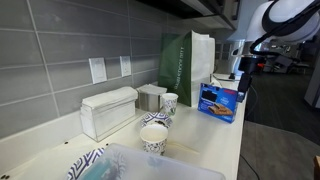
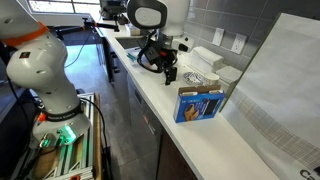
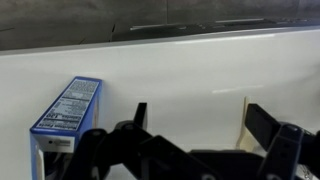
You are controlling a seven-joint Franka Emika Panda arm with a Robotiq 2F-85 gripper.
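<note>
My gripper stands open above the white counter [image 3: 190,75], with nothing between its spread fingers. A blue box [image 3: 70,110] with a printed label lies to the left of the fingers in the wrist view, apart from them. The same blue box [image 2: 199,105] stands upright on the counter in exterior view 2, while the gripper [image 2: 170,73] hangs above and behind it. From the other side, the box [image 1: 217,102] shows a food picture on its front. A thin pale stick-like thing [image 3: 243,115] is partly hidden by the right finger.
Patterned paper cups [image 1: 154,138], a white lidded container [image 1: 108,112], a metal canister [image 1: 150,98] and a clear plastic bin [image 1: 150,165] occupy the counter. A green and paper bag [image 1: 188,68] stands behind the box. Bare counter [image 2: 215,150] lies in front of the box.
</note>
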